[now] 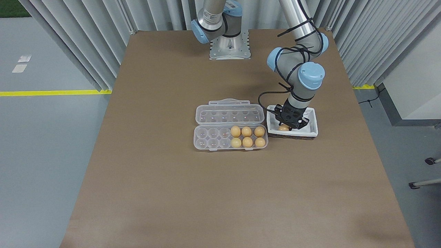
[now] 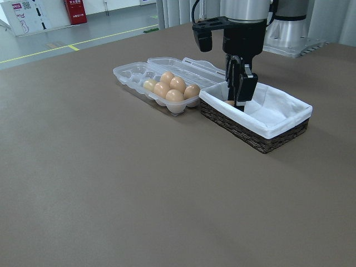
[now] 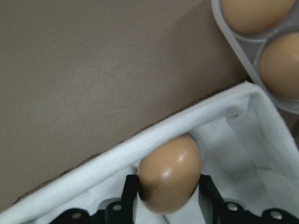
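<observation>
My gripper reaches down into a white cloth-lined woven basket, with an egg lying between its fingertips against the basket's near wall. The fingers appear to touch the egg on both sides, though a firm hold is hard to judge. Left of the basket sits an open clear plastic egg carton, with several brown eggs filling the right part of its lower half and empty cells at the left. In the left view the gripper is low inside the basket, largely hiding the egg.
The brown tabletop is clear in front of and around the carton and basket. The base of my own arm stands at the back edge, with part of the arm above it.
</observation>
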